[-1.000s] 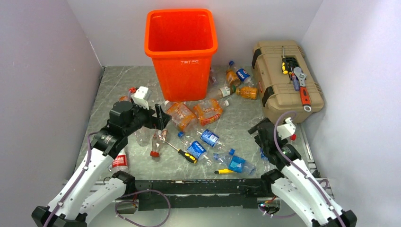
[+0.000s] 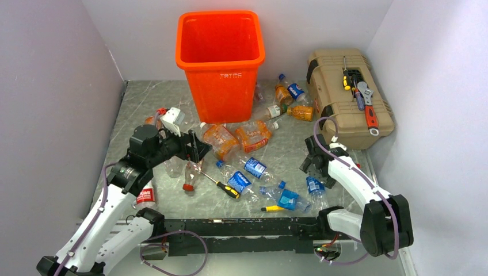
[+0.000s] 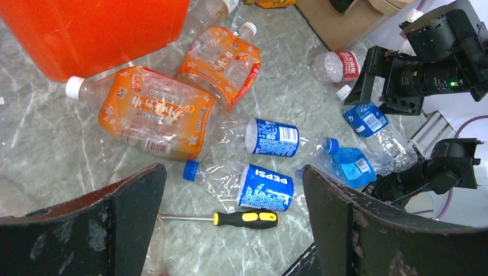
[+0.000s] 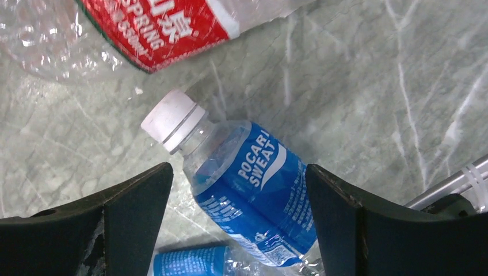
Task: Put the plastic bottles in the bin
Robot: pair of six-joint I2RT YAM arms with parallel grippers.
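The orange bin (image 2: 220,46) stands at the back centre. Plastic bottles lie scattered on the grey floor, among them two orange-labelled ones (image 3: 155,112), Pepsi bottles (image 3: 265,187) and a red-labelled bottle (image 4: 155,29). My right gripper is over a blue Pocari Sweat bottle (image 4: 253,167), its fingers apart on either side of the label, the white cap pointing up-left. My left gripper hangs open above the middle-left bottles and a screwdriver (image 3: 244,219), with nothing held.
A tan toolbox (image 2: 339,115) with a wrench and screwdrivers on top stands at the right, behind my right arm. Walls enclose the left, back and right. A yellow-handled tool (image 2: 273,209) lies near the front edge.
My right arm has reached further forward and left, bringing the gripper over the Pocari bottle. The left arm is nearly still.
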